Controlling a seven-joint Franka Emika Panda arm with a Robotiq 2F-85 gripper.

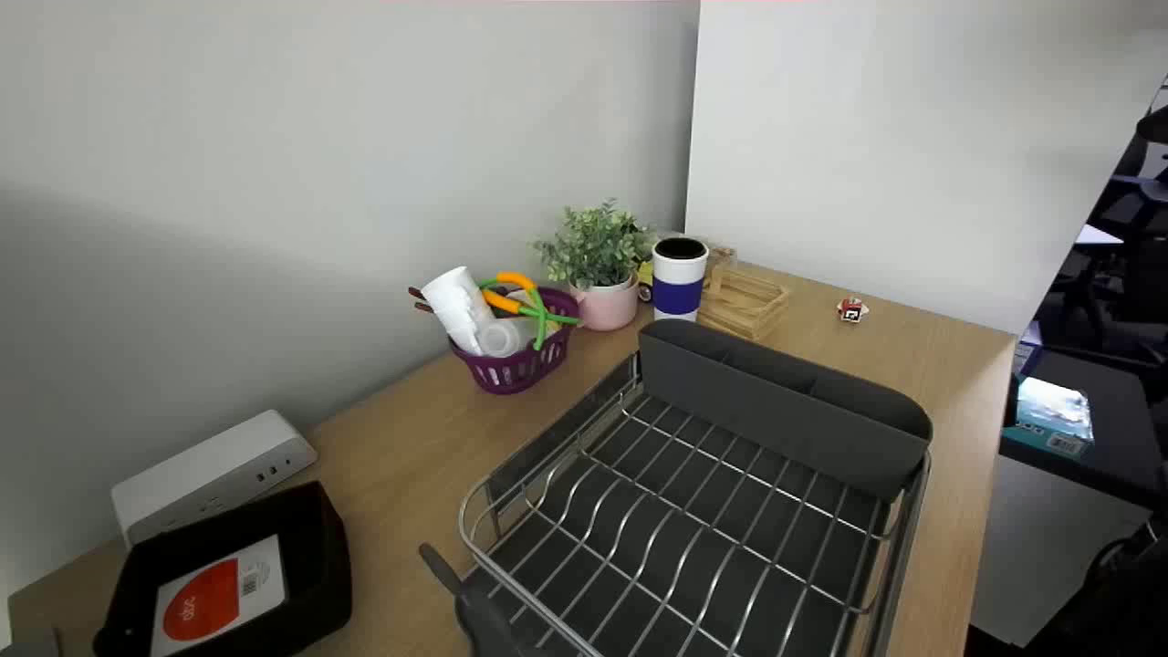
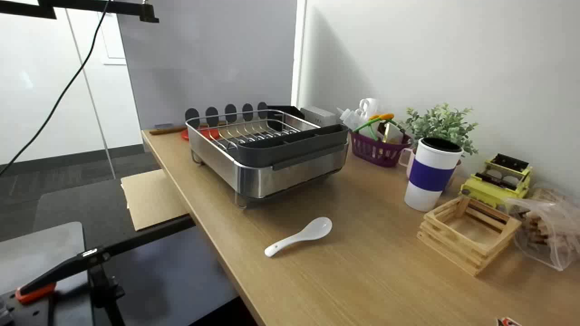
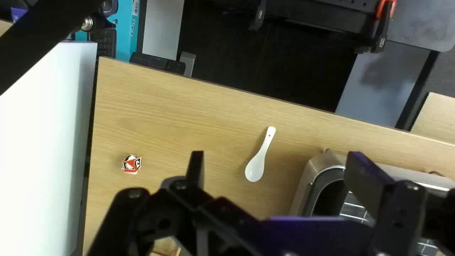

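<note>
My gripper is open in the wrist view, its two dark fingers wide apart with nothing held between them. Between and beyond the fingers, a white spoon (image 3: 255, 165) lies well below on the bare wooden table. Exterior view 2 has the same spoon (image 2: 304, 234) in front of the metal dish rack (image 2: 217, 157), bowl toward the wall side. From exterior view 1 the spoon is hidden behind the rack's dark grey utensil holder (image 1: 772, 411). Neither exterior view shows the gripper.
Along the wall stand a purple basket (image 2: 375, 151), a potted plant (image 1: 597, 252), a white cup with a blue band (image 2: 432, 174) and a wooden crate (image 2: 471, 233). A black bin (image 1: 328, 558) sits beyond the rack. Table around the spoon is clear; its edge (image 3: 256, 94) runs nearby.
</note>
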